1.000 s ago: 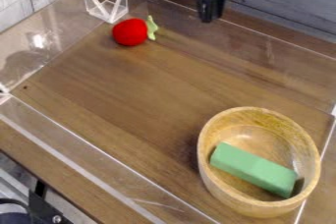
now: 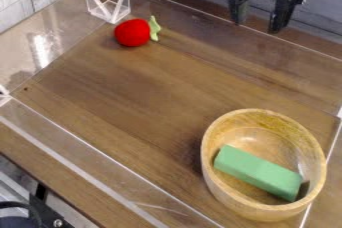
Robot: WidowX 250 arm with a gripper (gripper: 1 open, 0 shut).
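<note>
A black gripper (image 2: 261,12) hangs over the back right of the wooden table, its two fingers apart with nothing seen between them. A red tomato-like object (image 2: 131,33) with a green stem lies at the upper left, well away from the gripper. A wooden bowl (image 2: 222,132) at the lower right holds a green block (image 2: 257,173) with a dark end.
A clear, angular holder (image 2: 107,4) stands at the back left, behind the red object. Transparent strips run along the table's left and front edges. The middle of the wooden table (image 2: 134,102) is clear.
The gripper has moved to the right along the back of the table, and its two fingers now show apart. The objects on the table have not moved.
</note>
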